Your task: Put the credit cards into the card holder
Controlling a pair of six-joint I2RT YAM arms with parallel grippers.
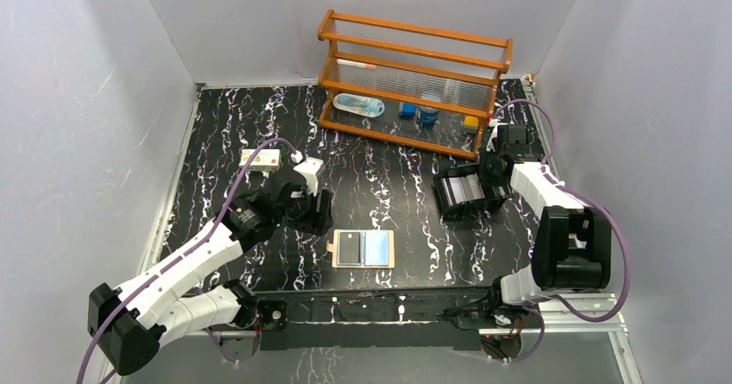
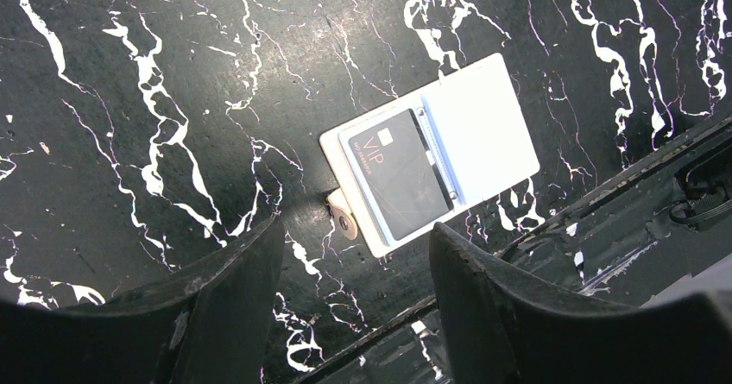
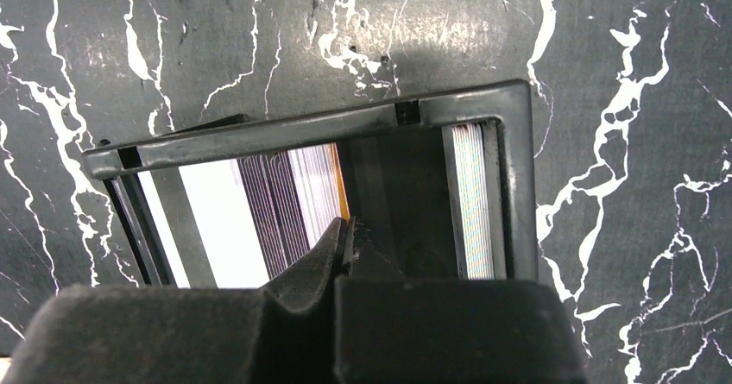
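The card holder (image 2: 520, 134) lies unfolded on the dark marbled table, a dark VIP card (image 2: 399, 177) showing in its left half. My left gripper stands open above it, its fingers (image 2: 229, 289) apart with nothing between them. In the right wrist view a black box (image 3: 293, 132) holds a row of cards on edge, including white cards (image 3: 226, 220) and striped ones (image 3: 274, 203). My right gripper is shut, its tips over the box beside an orange-edged card (image 3: 337, 181); nothing shows between them. The gripper hides the row's near part.
A wooden rack (image 1: 413, 142) with several items stands behind the black box, close to my right gripper. A small white box (image 1: 261, 160) sits at the back left. Between the arms the table is clear except for the card holder.
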